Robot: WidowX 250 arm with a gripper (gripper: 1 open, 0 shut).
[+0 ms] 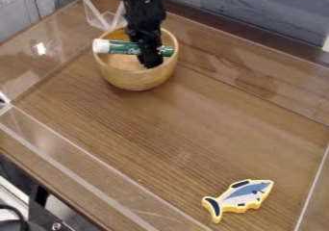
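Observation:
A black gripper [150, 50] reaches down from the top into a round wooden bowl [135, 80] at the upper left of the table. It is shut on a green tube with a white end [112, 47], which lies sideways across the bowl's opening. The gripper's dark body hides part of the tube and of the bowl's inside. A fish-shaped piece [238, 198], blue and white with a yellow edge, lies at the front right.
The middle and right of the wooden table [167, 139] are otherwise bare. Its left edge runs diagonally at the lower left, and a pale wall stands along the back.

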